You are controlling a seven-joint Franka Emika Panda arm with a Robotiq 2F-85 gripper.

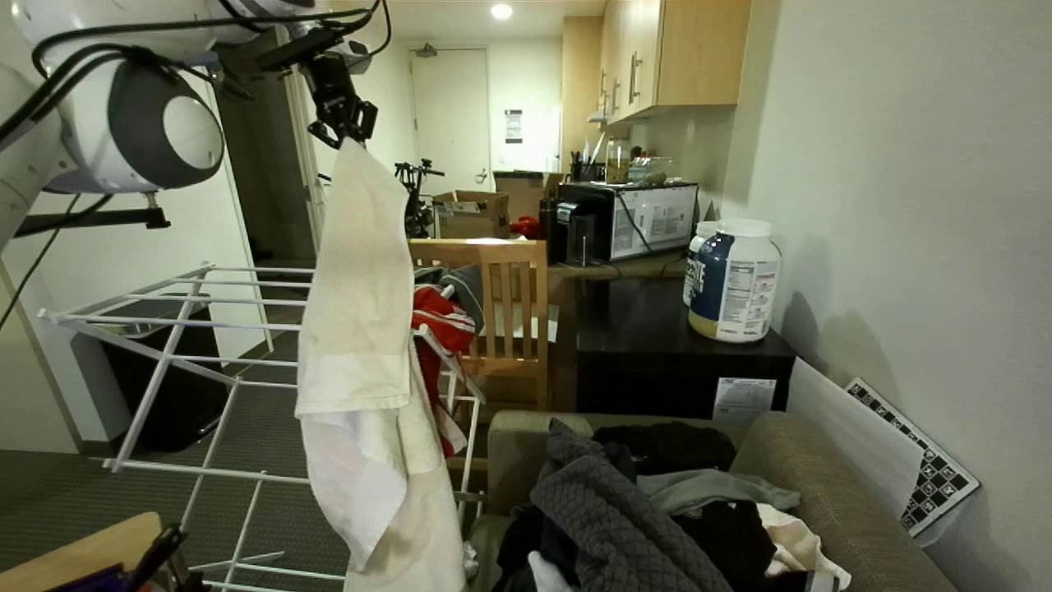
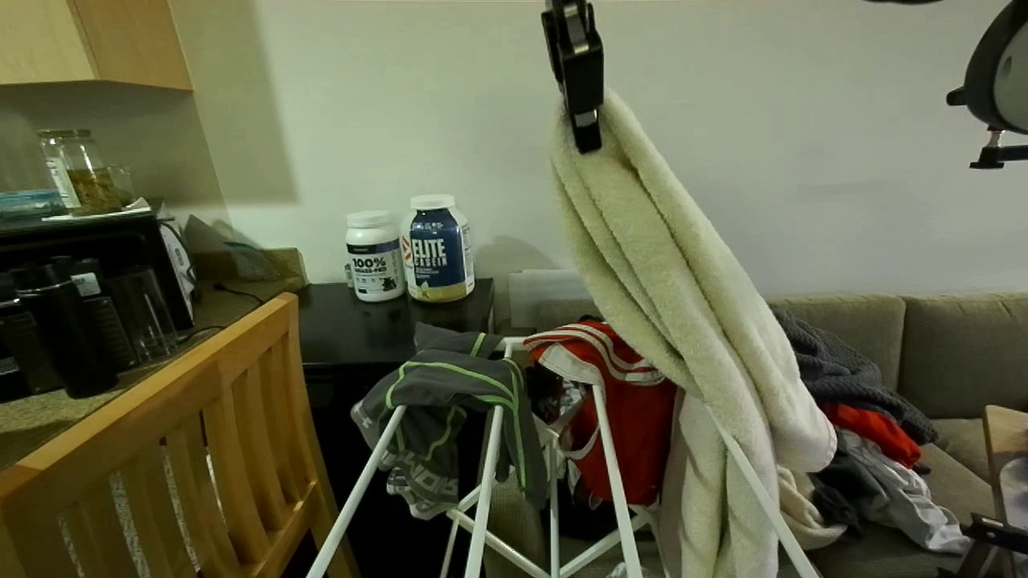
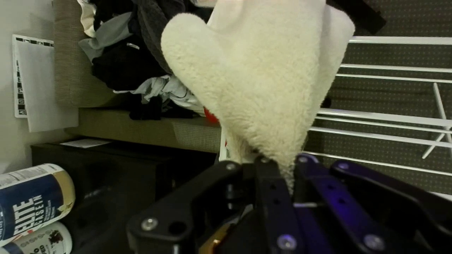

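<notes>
A long cream towel [image 1: 357,266] hangs from my gripper [image 1: 345,136], which is shut on one end of it. In exterior view 2 the towel [image 2: 665,279] slants down to the right from the gripper [image 2: 584,135], passing in front of the sofa. The wrist view shows the fluffy towel [image 3: 262,80] pinched between the fingertips and spreading away from them. Its lower part hangs at the near end of the white drying rack [image 1: 187,321]; whether it touches the bars I cannot tell. The towel's lowest edge is out of view.
A red garment [image 2: 617,414] and a grey garment with green seams [image 2: 453,395] hang on the rack's end. Most rack bars are bare. Clothes [image 1: 631,503] lie heaped on the sofa. A wooden chair [image 2: 241,414] and tubs [image 2: 438,250] on a black cabinet stand nearby.
</notes>
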